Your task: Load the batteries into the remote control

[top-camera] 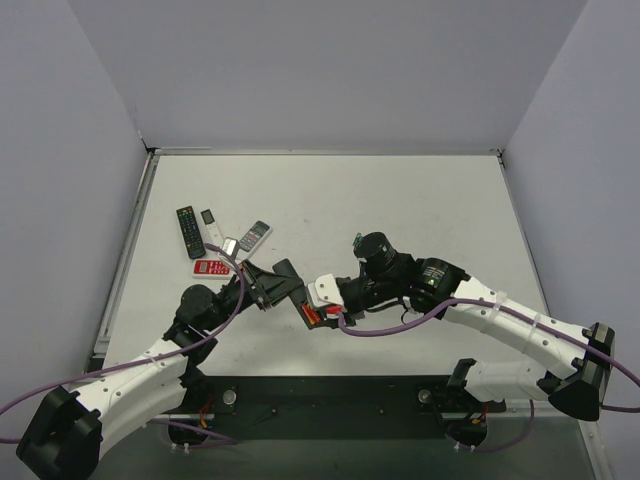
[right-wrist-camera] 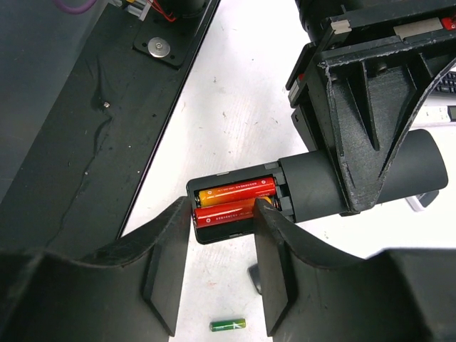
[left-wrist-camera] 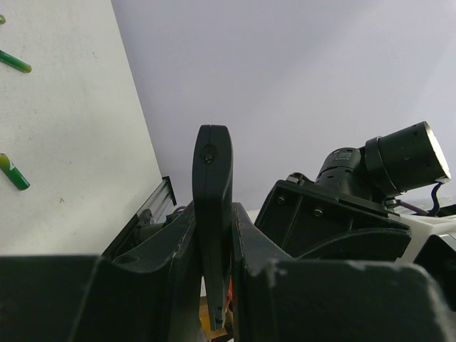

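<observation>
A black remote control (right-wrist-camera: 313,184) is held up off the table with its back compartment open; two orange batteries (right-wrist-camera: 235,190) lie in it side by side. My left gripper (top-camera: 285,285) is shut on the remote's body; in its own wrist view the remote (left-wrist-camera: 212,185) stands end-on between the fingers. My right gripper is at the compartment, its fingers apart on either side of the lower battery, one near each end. Whether both batteries are fully seated I cannot tell.
Several other remotes (top-camera: 190,232) lie at the back left. Green batteries (left-wrist-camera: 14,171) lie loose on the white table (top-camera: 420,195), mostly hidden in the top view by the right arm. The table's back right part looks clear.
</observation>
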